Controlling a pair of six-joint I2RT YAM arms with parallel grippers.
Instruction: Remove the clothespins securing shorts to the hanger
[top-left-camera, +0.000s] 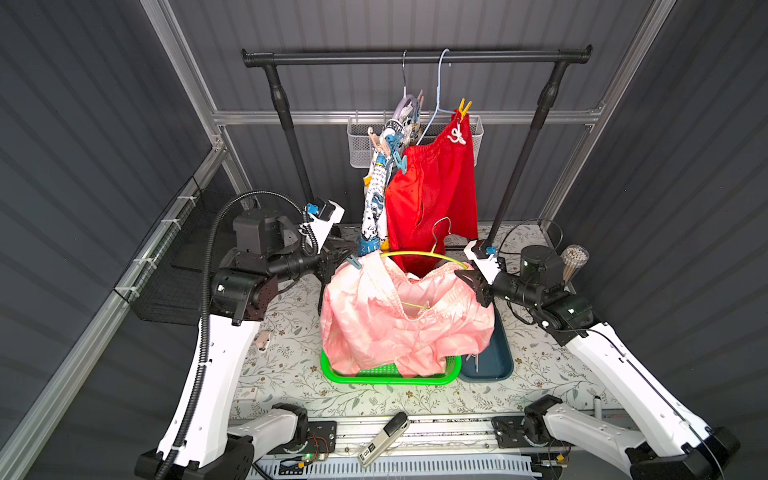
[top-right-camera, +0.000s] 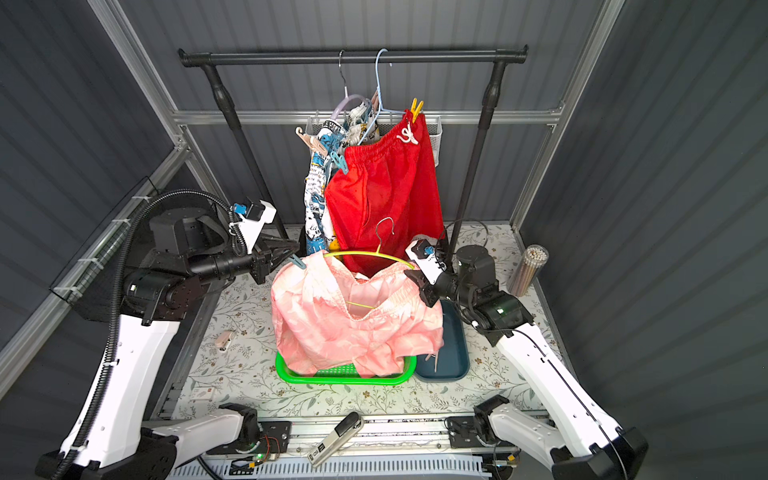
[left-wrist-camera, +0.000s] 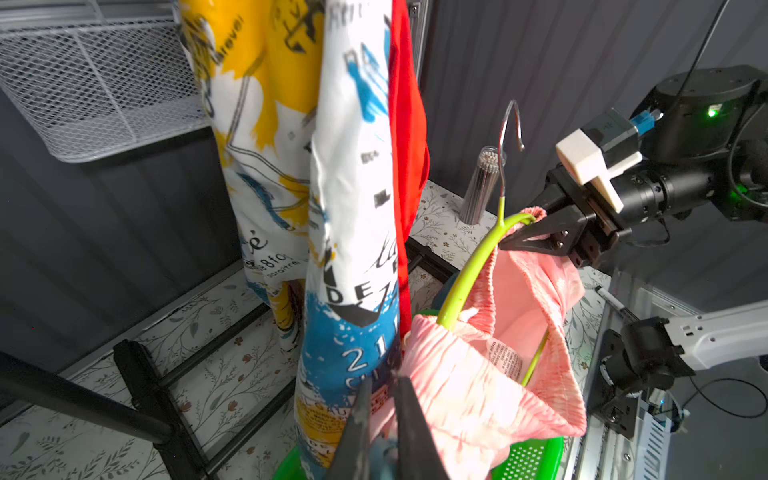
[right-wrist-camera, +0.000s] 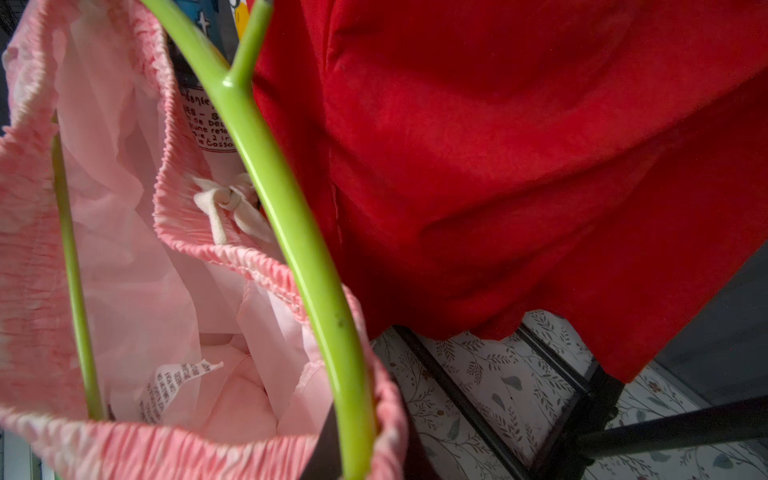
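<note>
Pink shorts (top-left-camera: 384, 312) hang by the waistband on a yellow-green hanger (left-wrist-camera: 472, 276) above the green tray. A blue clothespin (top-right-camera: 298, 262) clips the waistband at the hanger's left end. My left gripper (top-left-camera: 349, 257) is at that clothespin, its narrowly spaced fingers (left-wrist-camera: 409, 424) on either side of something bluish; whether they press on it is unclear. At the other end, my right gripper is shut on the hanger and the waistband around it. That waistband corner shows no clothespin, though the gripper hides part of it.
Red shorts (top-left-camera: 432, 184) and patterned clothes (left-wrist-camera: 352, 200) hang close behind from the black rail (top-left-camera: 416, 57). Under the pink shorts stands the green tray (top-left-camera: 392, 380), with a dark blue tray (top-left-camera: 500, 364) holding a small clothespin to its right. A stick-filled jar (top-right-camera: 528, 268) stands farther right.
</note>
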